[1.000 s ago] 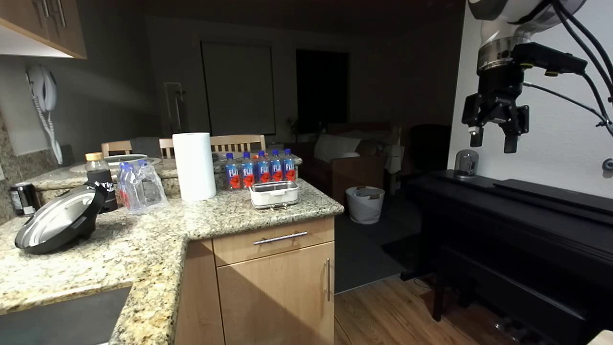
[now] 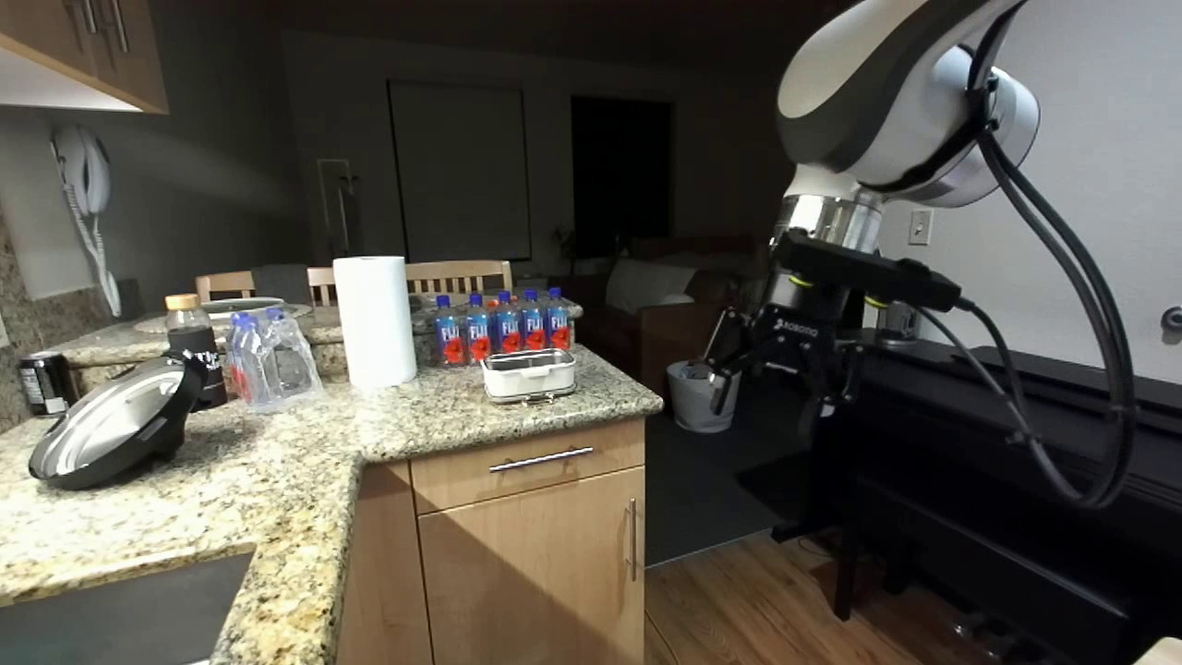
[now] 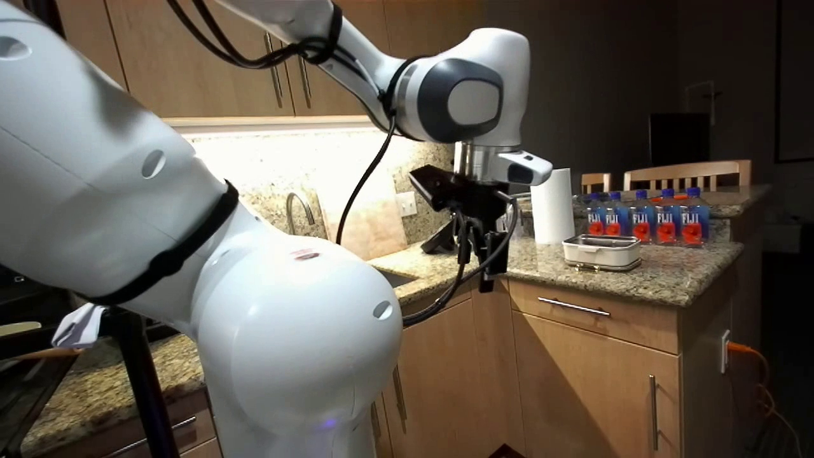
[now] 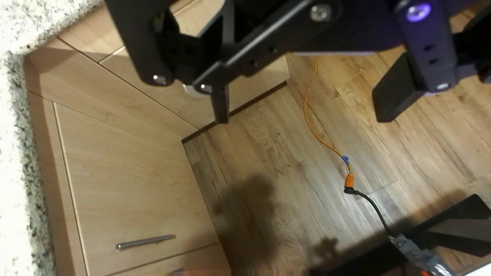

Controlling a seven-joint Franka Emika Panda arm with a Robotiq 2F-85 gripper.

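Note:
My gripper hangs in the air right of the counter in exterior view 1, its fingers apart. The wrist view shows open floor between its two spread fingers, with nothing held. On the granite counter sits a white rectangular container with an open top, apart from the gripper. Several blue-capped water bottles stand in a row behind it. A white paper towel roll stands upright to their left.
A black lid, a dark bottle and a can crowd the counter's left side, near clear plastic bottles. A black piano stands at right. An orange cable crosses the floor.
My arm has come left and down in exterior view 1, toward the counter, and the gripper has turned. The counter objects have not moved.

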